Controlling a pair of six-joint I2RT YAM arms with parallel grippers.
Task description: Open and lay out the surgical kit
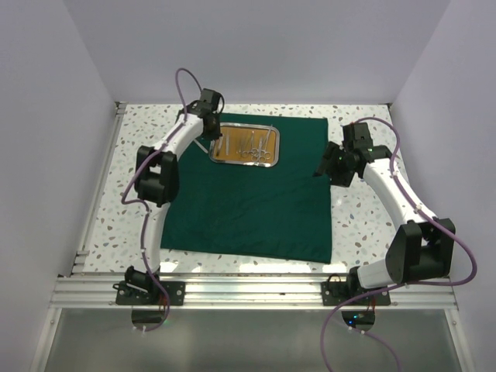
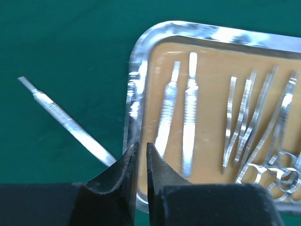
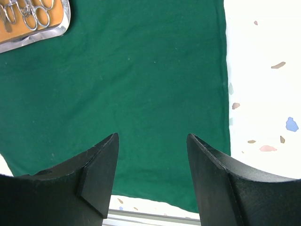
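In the left wrist view, my left gripper is slightly open over the near-left rim of the metal tray (image 2: 214, 33), its gap empty. Just right of its tips lie two silver handles, a left one (image 2: 167, 110) and a right one (image 2: 189, 115), side by side on the tray's tan floor. Outside the tray, another silver handle (image 2: 70, 125) rests slantwise on the green cloth (image 2: 61, 160). Tweezers (image 2: 243, 113) and scissors (image 2: 277, 127) occupy the tray's right part. My right gripper is partly open above bare cloth, holding nothing.
Most of the green cloth (image 1: 248, 209) in front of the tray is clear, as is its strip to the tray's right. Speckled tabletop (image 1: 360, 217) borders the cloth on both sides. The left arm reaches in over the cloth's left edge.
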